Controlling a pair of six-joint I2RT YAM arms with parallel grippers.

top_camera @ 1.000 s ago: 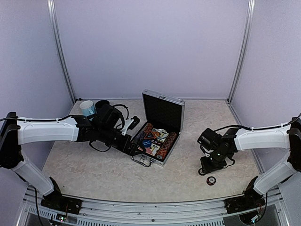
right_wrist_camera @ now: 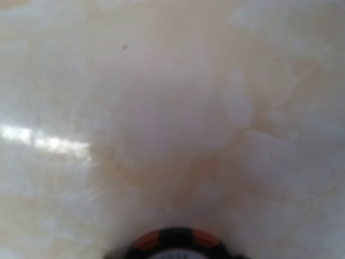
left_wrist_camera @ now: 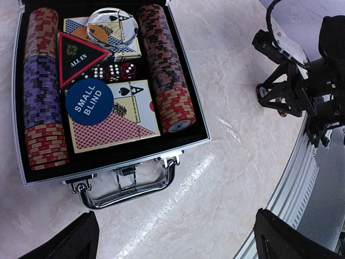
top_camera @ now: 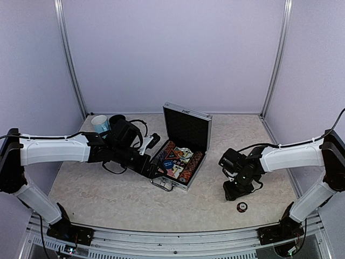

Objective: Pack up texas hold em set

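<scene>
An open silver case point(top_camera: 190, 182) stands mid-table, lid up. Inside, the left wrist view shows chip rows point(left_wrist_camera: 43, 89) along both sides, card decks point(left_wrist_camera: 116, 127), dice point(left_wrist_camera: 113, 72), a SMALL BLIND disc point(left_wrist_camera: 89, 101) and an ALL IN triangle point(left_wrist_camera: 78, 58). Over the case's handle point(left_wrist_camera: 132, 197), my left gripper point(top_camera: 160, 171) is open and empty. On the right, my right gripper point(top_camera: 230, 197) is down at the table, shut on a black and orange chip point(right_wrist_camera: 178, 243), whose edge shows low in the right wrist view. Another chip point(top_camera: 242, 207) lies flat just beside that gripper.
A light blue cup point(top_camera: 100, 123) and a dark cup point(top_camera: 116, 118) stand at the back left, partly behind the left arm. Clear table lies between the case and the right gripper, and along the front.
My right gripper has shifted slightly left; the chip seen at its tips a second ago is now hidden from above. The left arm, case and loose chip have stayed put.
</scene>
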